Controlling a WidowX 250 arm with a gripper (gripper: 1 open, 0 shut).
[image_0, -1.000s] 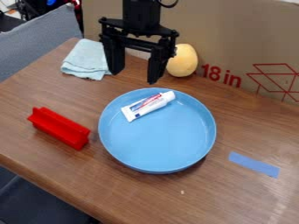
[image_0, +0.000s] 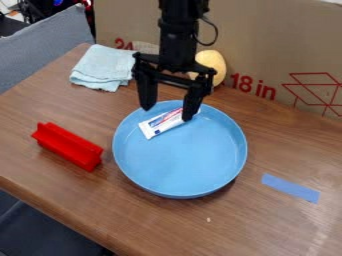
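My black gripper (image_0: 170, 104) hangs open over the upper part of a blue plate (image_0: 187, 165), its fingers lowered around a white tube (image_0: 163, 124) that lies on the plate. The right finger partly hides the tube's right end; whether either finger touches it I cannot tell.
A red block (image_0: 67, 145) lies left of the plate, a folded pale cloth (image_0: 100, 66) at the back left, a yellow rounded object (image_0: 210, 63) behind the arm. A blue tape strip (image_0: 290, 188) is at the right. The table's right part is largely clear.
My gripper has moved down toward the tube, its fingers now much lower over the plate. The plate and other objects look unmoved.
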